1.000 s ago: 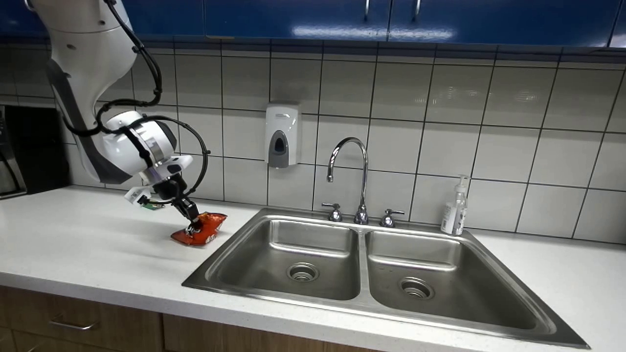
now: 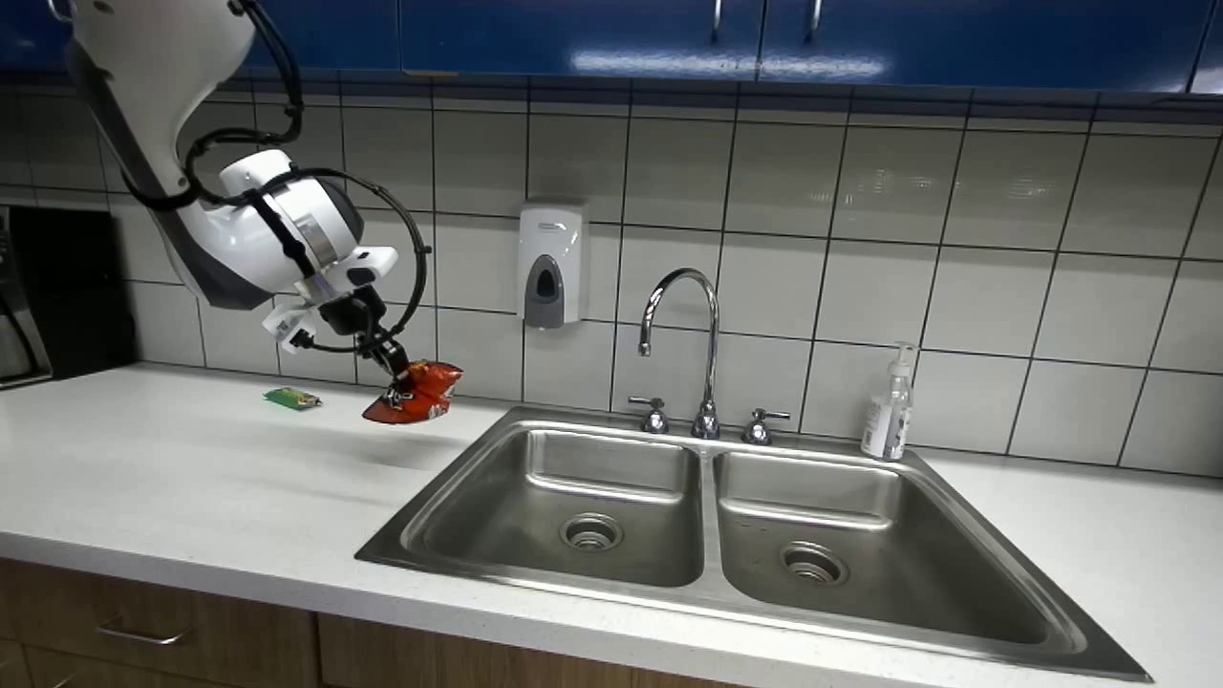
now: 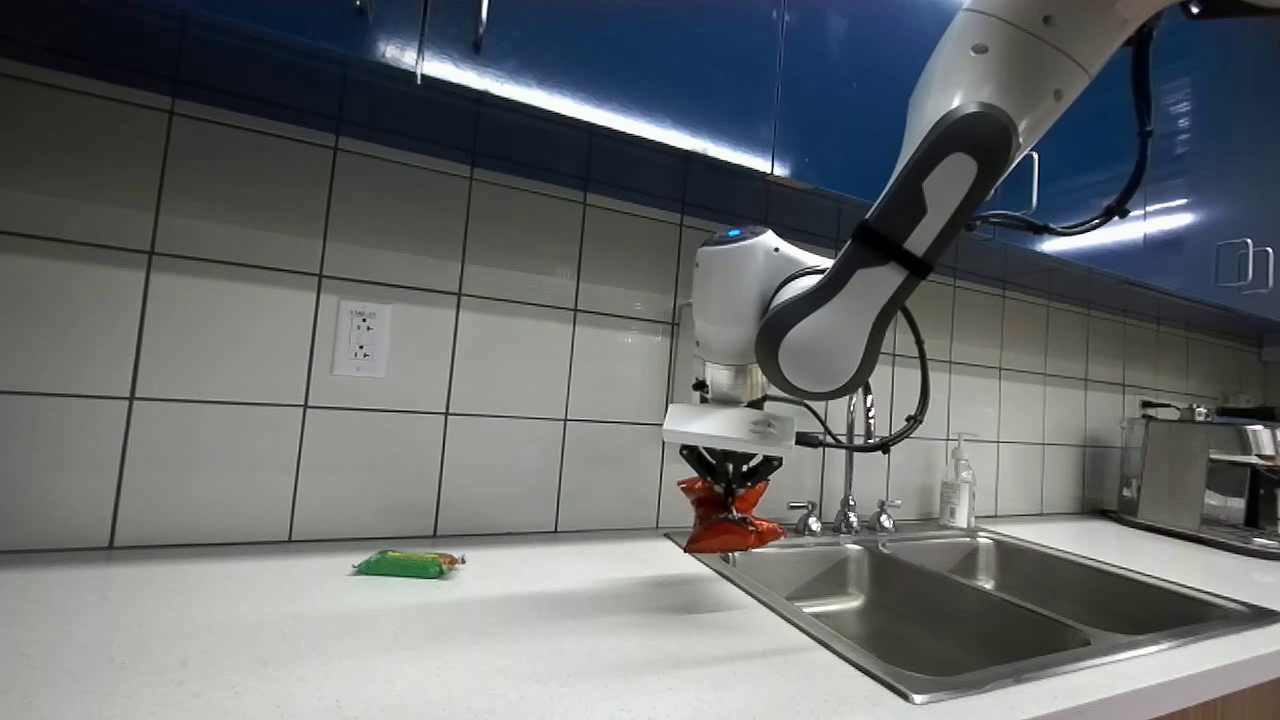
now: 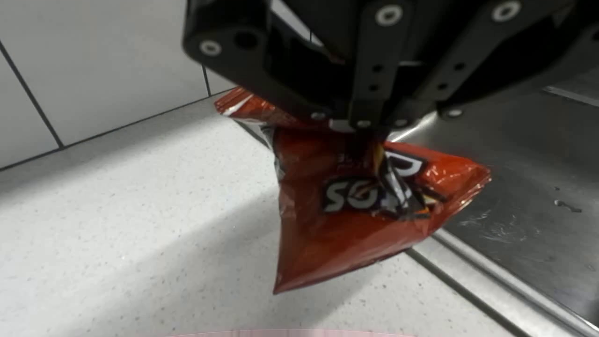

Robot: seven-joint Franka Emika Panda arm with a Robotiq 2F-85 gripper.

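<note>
A red chip bag [image 4: 331, 236] with white lettering hangs pinched around its middle in my gripper. The fingers are shut on its crumpled film, and the fingertips are hidden in the folds. In the first exterior view the bag [image 2: 418, 394] is off the counter, left of the sink. From the second exterior view, the gripper [image 3: 728, 498] points down with the bag [image 3: 726, 534] spreading out on both sides below it. A small green packet [image 3: 409, 564] lies flat on the counter near the back wall, well apart from the bag.
The double sink [image 2: 708, 505] lies right of the bag, with a tall faucet [image 2: 711, 344] and a soap bottle [image 2: 889, 413] behind it. A soap dispenser [image 2: 550, 264] is mounted on the wall. The counter [image 2: 172, 459] on the left is largely clear.
My gripper has risen with the red bag and moved slightly right and back. The bag was low over the counter before and now hangs higher. The green packet shows more fully.
</note>
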